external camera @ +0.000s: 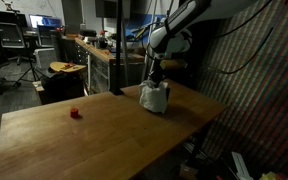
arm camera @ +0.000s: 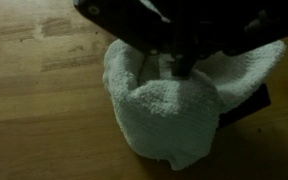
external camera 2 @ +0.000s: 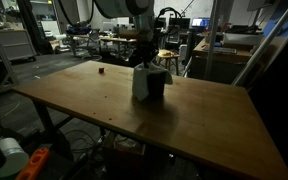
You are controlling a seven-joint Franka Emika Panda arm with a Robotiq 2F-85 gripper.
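Observation:
A white cloth (external camera: 154, 98) is draped over a dark box (external camera 2: 156, 88) on the wooden table, hanging down one side of it in exterior view 2. My gripper is directly above, pointing down, its fingers shut on the cloth. In the wrist view the cloth (arm camera: 169, 115) folds up around the fingertips, and a bit of white also shows higher up between the gripper parts. The box is mostly hidden under the cloth; only a dark corner (arm camera: 249, 105) appears there.
A small red object (external camera: 74, 113) sits far off on the table (external camera: 74, 145). Most of the tabletop is bare. A dark post (external camera: 118, 50) rises behind the table.

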